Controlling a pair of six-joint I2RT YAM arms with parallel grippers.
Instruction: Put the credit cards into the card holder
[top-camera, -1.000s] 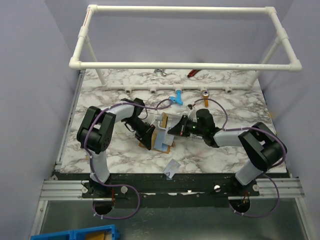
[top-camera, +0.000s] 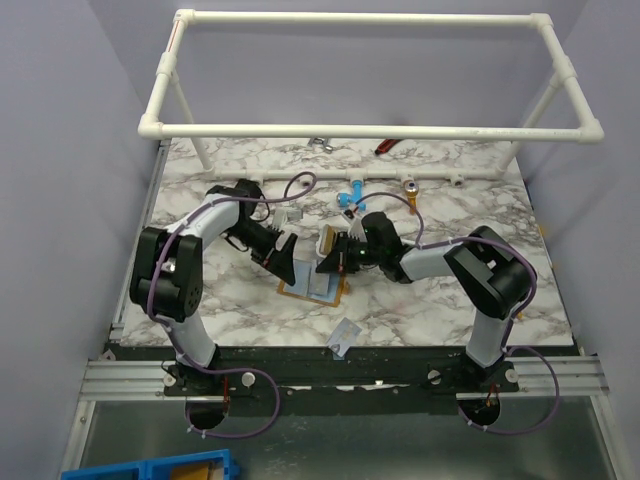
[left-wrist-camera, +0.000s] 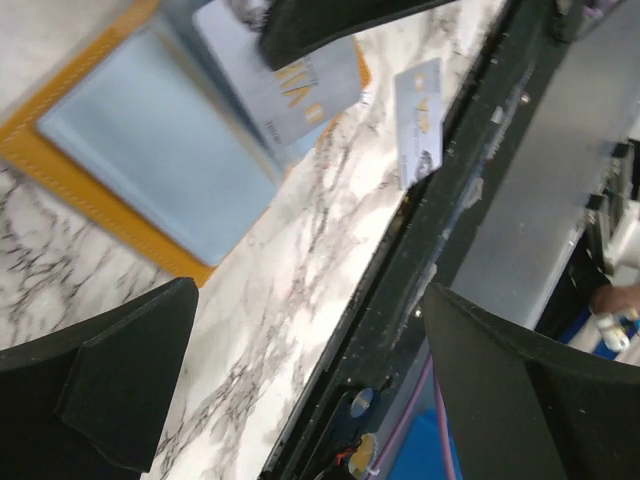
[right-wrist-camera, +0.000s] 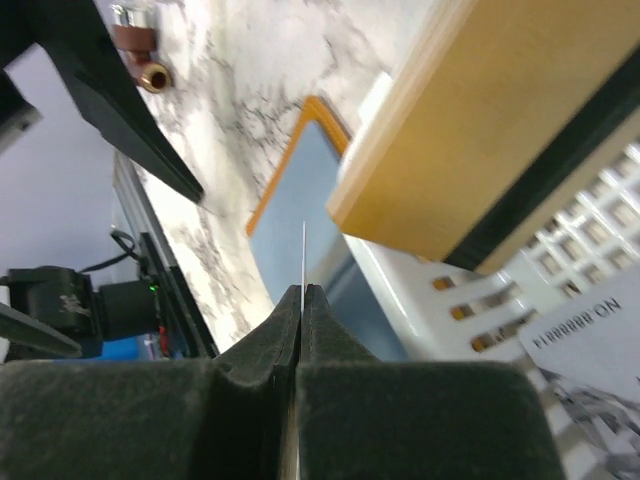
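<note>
The card holder (top-camera: 298, 287) lies open on the marble table, tan-edged with light blue pockets. My right gripper is shut on a thin credit card (right-wrist-camera: 304, 245), seen edge-on between its fingertips. From the left wrist view this pale card (left-wrist-camera: 290, 85) with gold marks lies over the holder's right half; whether it is inside a pocket I cannot tell. My left gripper stands open above the holder's left half (left-wrist-camera: 160, 140), nothing between its fingers. Another card (top-camera: 343, 337) lies loose at the table's front edge.
Just behind the holder is a white basket (right-wrist-camera: 400, 300) with a tan box (right-wrist-camera: 460, 130) and a printed card (right-wrist-camera: 590, 330). A blue pipe fitting (top-camera: 352, 197) and a ratchet (top-camera: 411, 192) lie farther back. A copper fitting lies at the table's front left.
My right gripper has moved left with the card, bringing it over the holder. The left gripper has opened and drawn back up and left from the holder.
</note>
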